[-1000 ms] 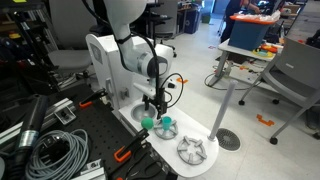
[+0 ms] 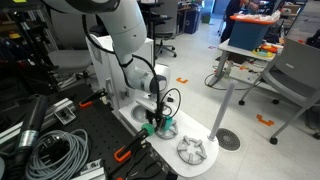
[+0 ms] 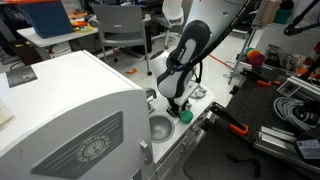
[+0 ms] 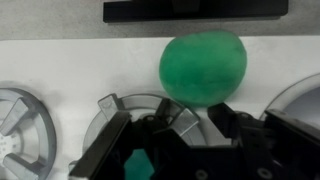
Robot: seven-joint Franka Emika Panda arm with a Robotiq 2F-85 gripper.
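Observation:
A green rounded object (image 4: 203, 68) lies just ahead of my fingertips in the wrist view, apart from any grip. A teal piece (image 4: 139, 166) shows beneath the left finger, over a grey ring-shaped burner (image 4: 95, 132); much of it is hidden by the gripper. My gripper is low over the white stovetop, its fingers apart with a gap between them. From the first exterior side, the green object (image 2: 149, 128) is left of the teal piece (image 2: 168, 122), and the gripper (image 2: 158, 119) is down between them. The second exterior view has the green object (image 3: 186, 116) by the fingers.
A grey round bowl (image 3: 162, 127) sits on the white top near the white cabinet (image 3: 75, 125). Another burner (image 2: 191, 151) lies on the front right of the top. A coiled cable (image 2: 60, 155) rests on the dark table alongside.
Over the last second my arm has come down toward the stovetop, bringing the gripper close to the green and teal objects. The teal object appears to have stayed in place, while the green one has shifted a little toward the near edge of the stovetop.

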